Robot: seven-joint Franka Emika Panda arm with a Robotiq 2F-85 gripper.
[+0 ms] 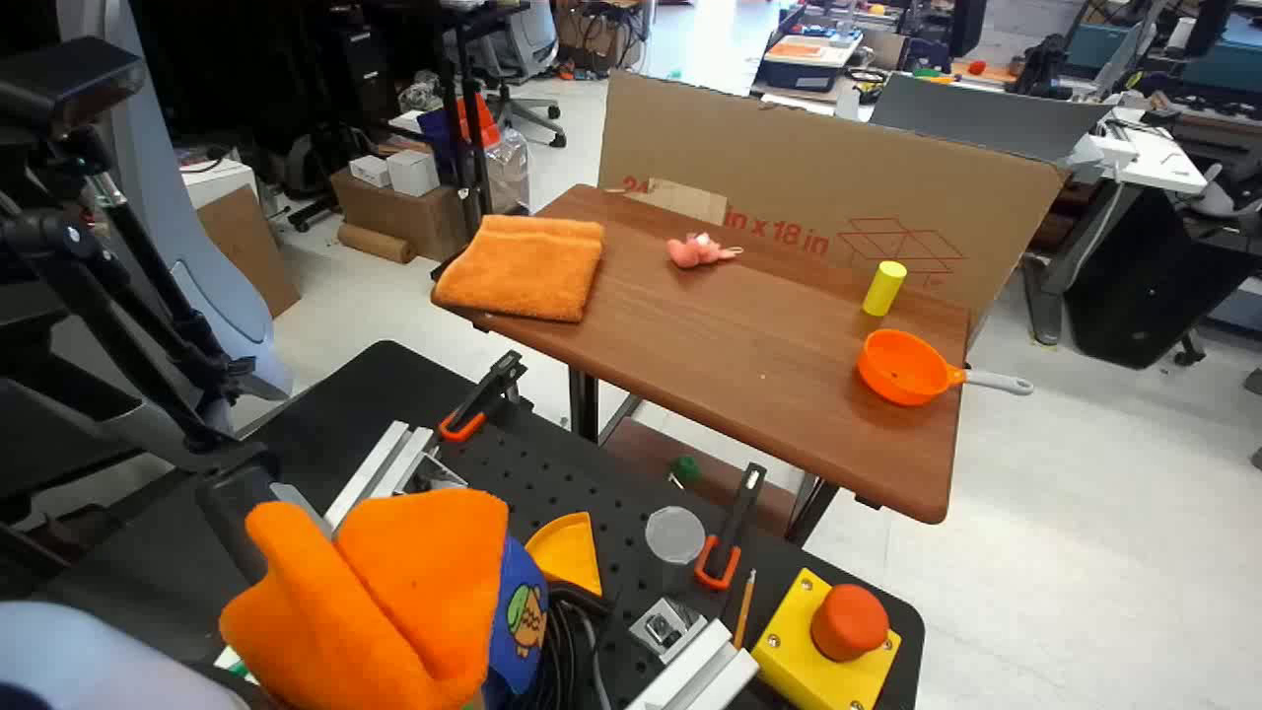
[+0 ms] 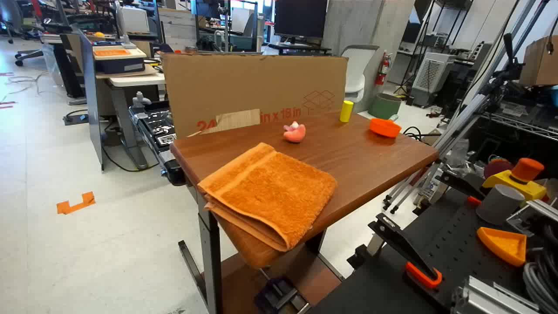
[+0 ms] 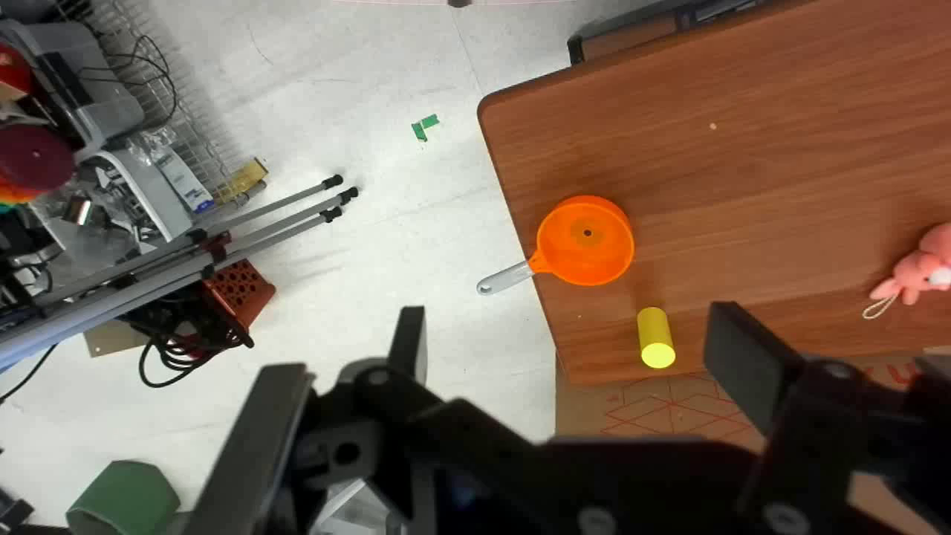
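My gripper stands open in the wrist view, high above the table, with nothing held between its widely spread fingers. Beneath it, at the table's end, lies an orange pan (image 3: 585,239) whose grey handle (image 3: 504,278) sticks out past the edge. A yellow cylinder (image 1: 883,288) stands upright close to the cardboard. Farther along the table is a small pink plush toy (image 1: 699,249). The folded orange towel (image 2: 272,193) covers the opposite end of the table and is outside the wrist view. Neither exterior view shows my gripper clearly.
A cardboard panel (image 1: 816,177) walls off the table's back edge. The brown tabletop (image 1: 722,337) is bare in the middle. In front, a black bench (image 1: 473,473) carries clamps, a grey cup (image 2: 500,204) and a yellow box with a red button (image 1: 849,622).
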